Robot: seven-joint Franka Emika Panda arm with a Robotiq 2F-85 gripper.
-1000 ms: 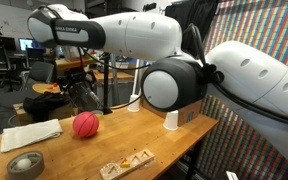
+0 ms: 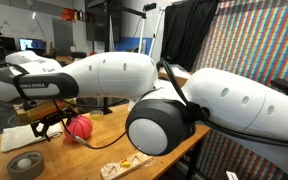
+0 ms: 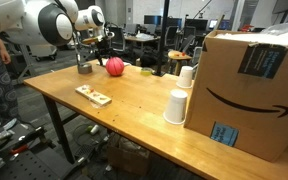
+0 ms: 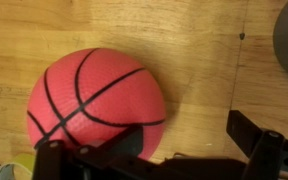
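Note:
A red toy basketball point(image 4: 96, 85) with black lines rests on the wooden table, filling the left of the wrist view. It also shows as the red ball point(image 2: 80, 127) in exterior view 1, partly behind the arm, and as the ball point(image 3: 115, 67) in exterior view 2. My gripper is open above the table. Its left finger overlaps the ball's lower right in the wrist view, while bare wood lies between the fingers. Whether that finger touches the ball, I cannot tell.
A grey tape roll point(image 2: 25, 165) lies near the ball, with a white cloth point(image 2: 22, 138) behind it. Closer to the table's front is a wooden board point(image 3: 93, 96). White cups point(image 3: 175, 106) and a large cardboard box point(image 3: 246, 90) occupy the other end. Mid-table is mostly clear.
My arm has come down and toward the left in exterior view 1, bringing the gripper from well above the table to beside the ball. The ball has moved slightly to the left.

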